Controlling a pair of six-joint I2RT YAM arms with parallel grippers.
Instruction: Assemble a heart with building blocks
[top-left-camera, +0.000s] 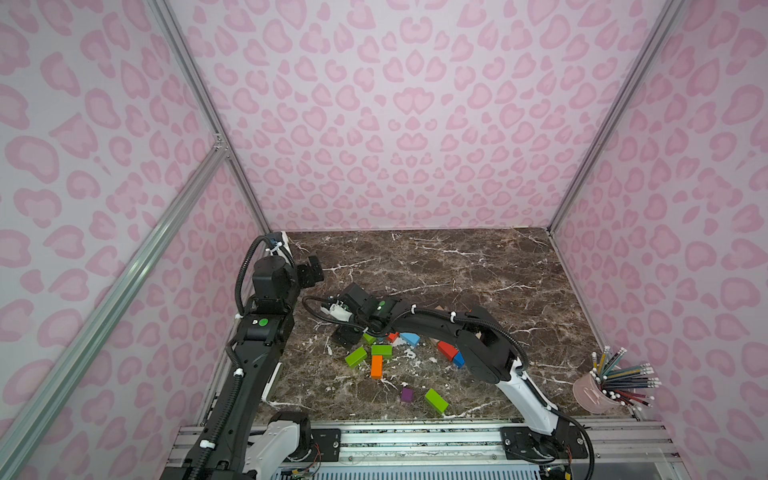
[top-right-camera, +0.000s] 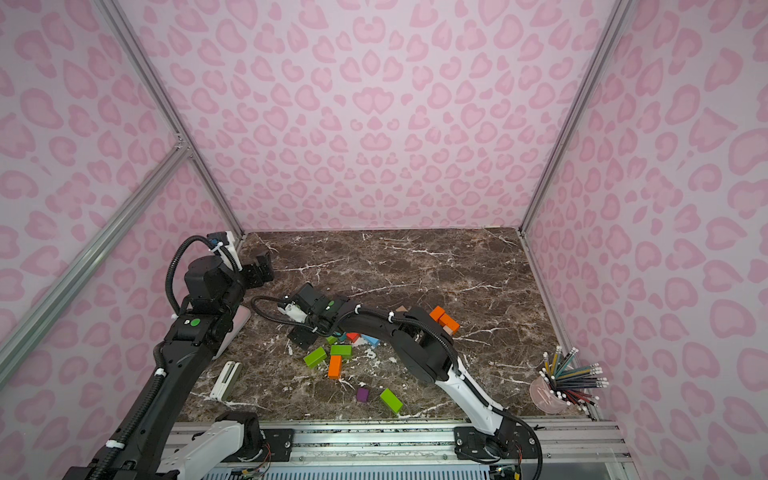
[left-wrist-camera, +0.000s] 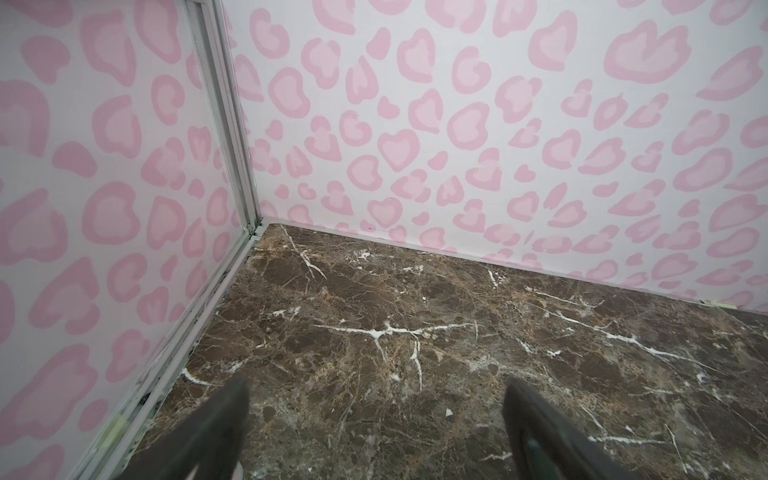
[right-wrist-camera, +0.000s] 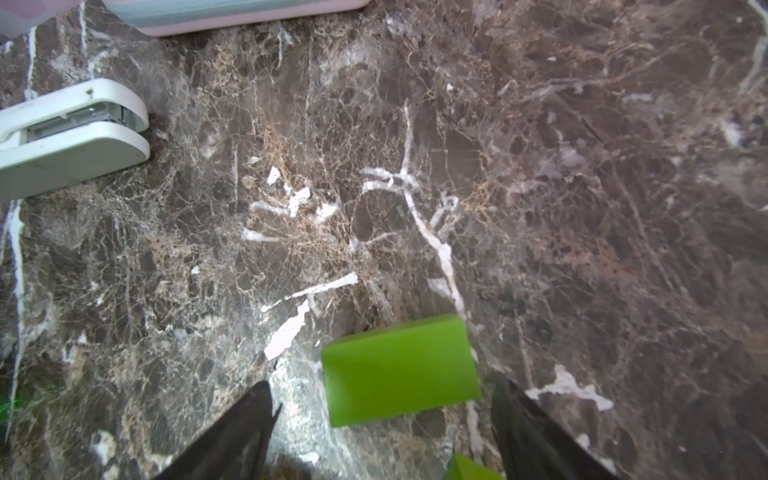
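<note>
My right gripper hangs low over a green block (right-wrist-camera: 400, 368), which lies between its spread fingers in the right wrist view; I cannot tell whether they touch it. Other green blocks (top-left-camera: 356, 357), an orange block (top-left-camera: 376, 365), a purple block (top-left-camera: 406, 393), red (top-left-camera: 447, 349) and blue blocks lie on the table, partly hidden by the right arm. My left gripper (top-right-camera: 257, 270) is raised at the left, open, facing the back wall with nothing between its fingers.
A white stapler (right-wrist-camera: 68, 160) lies at the left, near a pastel object (right-wrist-camera: 240, 12). A cup of pencils (top-left-camera: 596, 393) stands at the front right. The back of the marble table (left-wrist-camera: 384, 360) is clear.
</note>
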